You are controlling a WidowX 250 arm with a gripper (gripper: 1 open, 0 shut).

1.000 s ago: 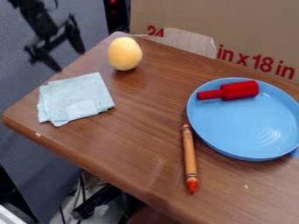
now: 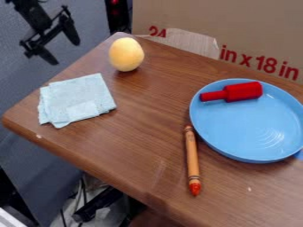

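Note:
My black gripper [image 2: 62, 43] hangs at the upper left, off the table's edge, with its fingers apart and nothing visible between them. On the wooden table [image 2: 130, 142] are a yellow egg-shaped object [image 2: 126, 55], a folded light-blue cloth [image 2: 74, 99], an orange crayon [image 2: 192, 162] lying lengthwise, and a red bottle-like object [image 2: 236, 90] lying on a blue plate [image 2: 249, 129] at the right.
A cardboard box [image 2: 225, 31] stands along the back of the table. The middle of the table between cloth, egg and plate is clear. The left table edge drops to the grey floor.
My gripper rose up and leftward from one second ago. The objects on the table have not moved.

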